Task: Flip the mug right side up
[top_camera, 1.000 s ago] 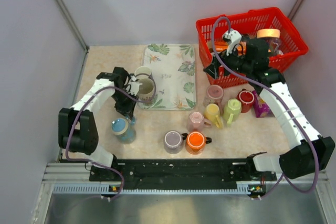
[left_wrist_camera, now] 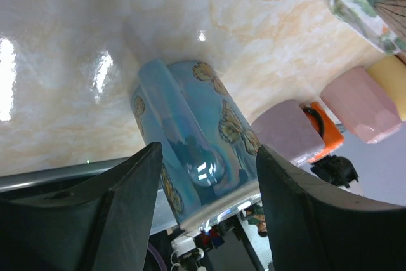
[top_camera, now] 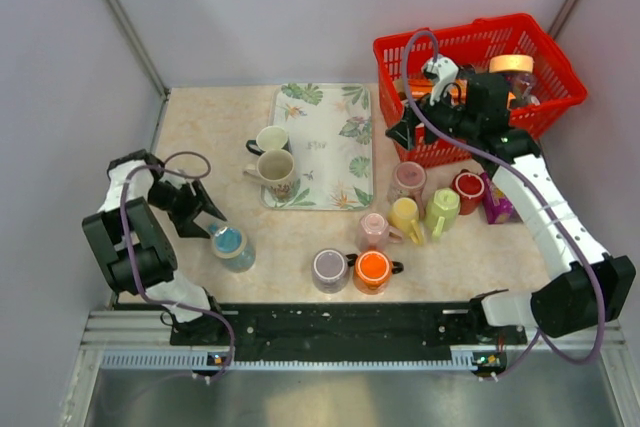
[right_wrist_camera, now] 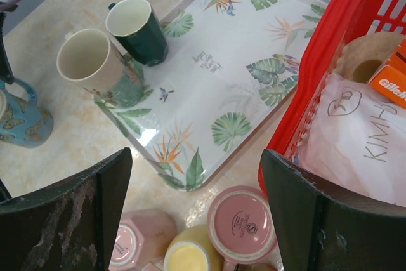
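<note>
The blue mug (top_camera: 236,254) with butterfly patterns stands at the front left of the table, a flat blue end edged by a pale ring facing up. Its handle (left_wrist_camera: 181,122) points toward my left gripper (top_camera: 205,222). In the left wrist view that gripper is open, with the handle and part of the mug body seen between its fingers; whether they touch the mug I cannot tell. Open and empty, my right gripper hangs beside the red basket (top_camera: 400,77), far from the blue mug (right_wrist_camera: 28,118).
A cream mug (top_camera: 277,169) and a dark green mug (top_camera: 271,138) stand at the left edge of the leaf-patterned tray (top_camera: 325,142). A grey mug (top_camera: 330,269) and an orange mug (top_camera: 373,269) sit to the right, near the table's front edge. Bare table lies left of the tray.
My left gripper has swung left and toward the front around the blue mug. The mug's handle has turned from its back right side to its left. The right arm stays put.
</note>
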